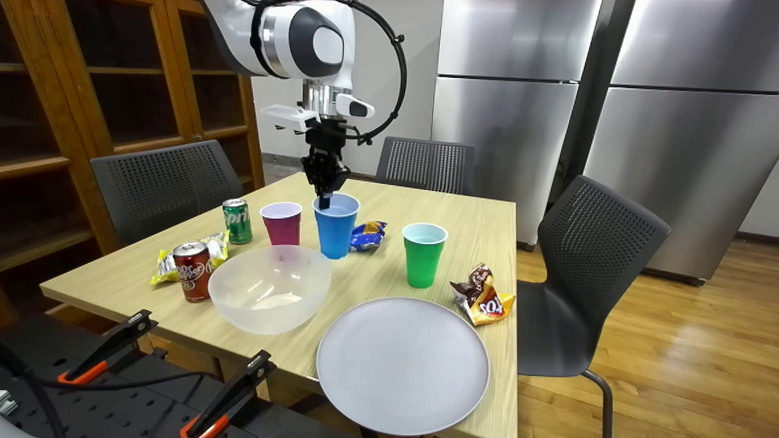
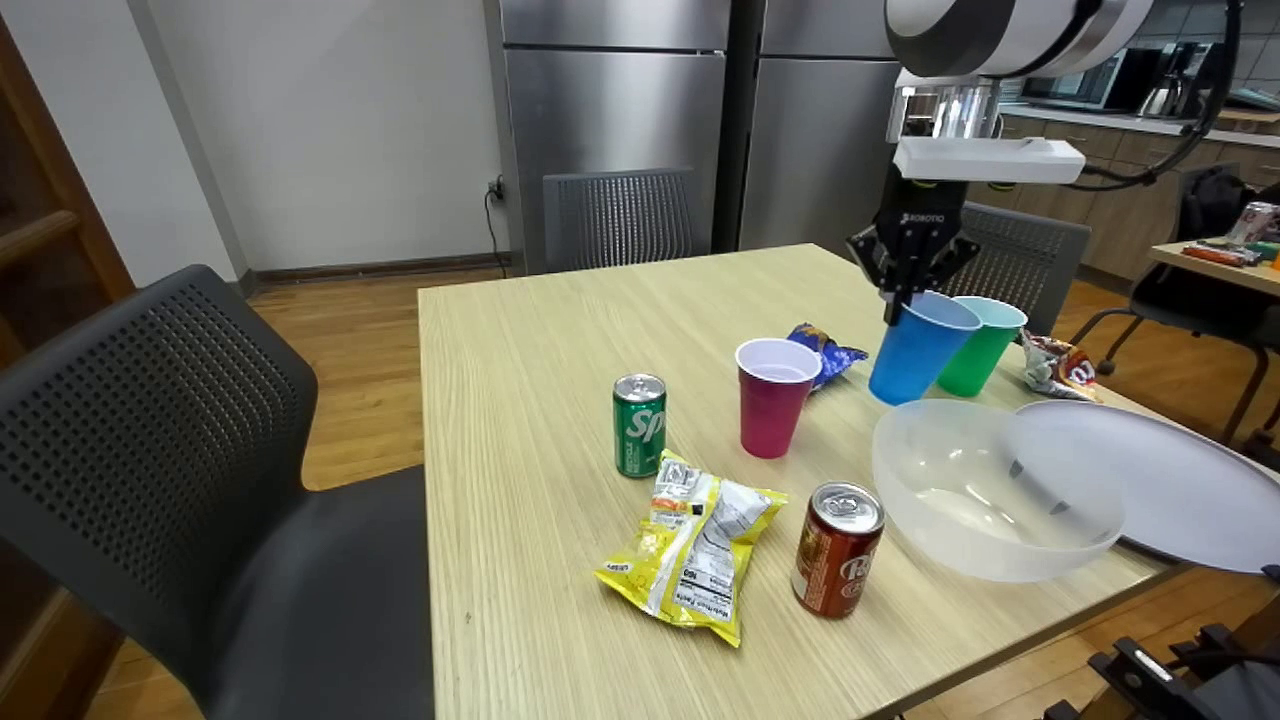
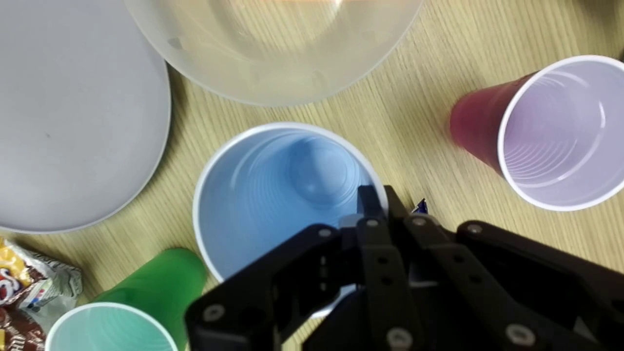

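Observation:
My gripper is shut on the rim of the blue cup [image 1: 336, 230], one finger inside the cup and the other outside. In exterior view 2 the blue cup [image 2: 917, 350] leans a little, its mouth tipped to the right; whether its base touches the table cannot be told. From the wrist view the inside of the blue cup [image 3: 292, 169] looks empty. The maroon cup [image 3: 491, 123] stands apart on one side and the green cup [image 3: 161, 286] on the other, both upright.
A translucent bowl [image 1: 241, 303] and a grey plate [image 1: 403, 365] lie towards the near edge. A blue snack bag [image 1: 367, 235] is close behind the blue cup. Also around are a Sprite can [image 2: 639, 426], Dr Pepper can [image 2: 837, 552], yellow bag [image 2: 690, 546] and brown-orange bag [image 1: 483, 295]. The far table has a can and other things on it.

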